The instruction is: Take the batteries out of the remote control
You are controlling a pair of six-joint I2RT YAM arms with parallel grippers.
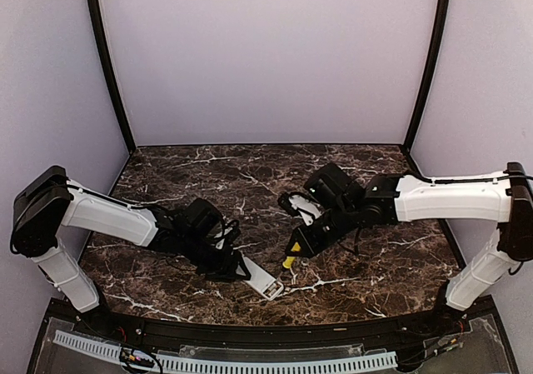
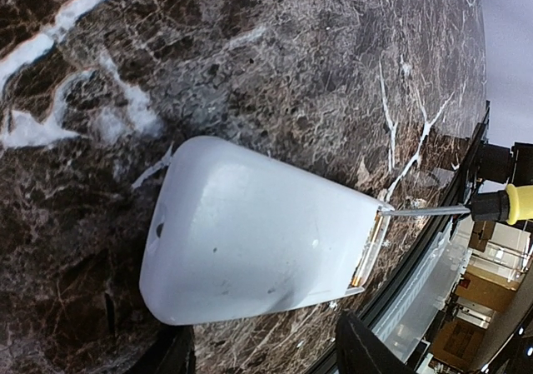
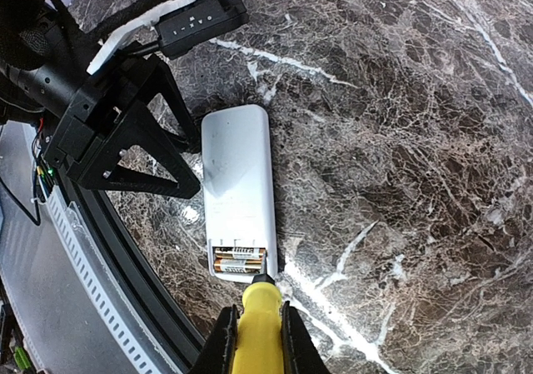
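A white remote control (image 3: 239, 166) lies on the dark marbled table, its battery compartment uncovered at one end. Inside that compartment, batteries (image 3: 239, 260) lie side by side. My right gripper is shut on a yellow-handled screwdriver (image 3: 260, 341). The screwdriver's metal shaft (image 2: 429, 211) reaches the compartment's edge in the left wrist view; whether its tip touches a battery cannot be told. At the remote's long side, my left gripper stands part open, its fingers (image 3: 185, 178) apart and close to the casing, with nothing seen between them.
Black table edging (image 1: 275, 332) runs near the remote's battery end, with a white slotted strip (image 1: 275, 365) beyond it. The back of the marbled table (image 1: 266, 170) is clear, as is the area right of the remote.
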